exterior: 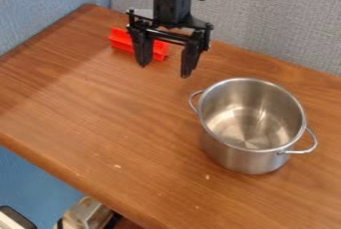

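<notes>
My black gripper (166, 56) hangs over the back of the wooden table with its two fingers spread wide, open. Behind and left of it lies a red object (124, 39), partly hidden by the gripper; whether they touch I cannot tell. A steel pot (252, 153) with two side handles stands upright on the right part of the table, apparently empty.
The left and front of the table (94, 123) are bare. Grey padded walls border the back and left. A blue floor and a metal-and-black object (87, 215) show beyond the near left edge.
</notes>
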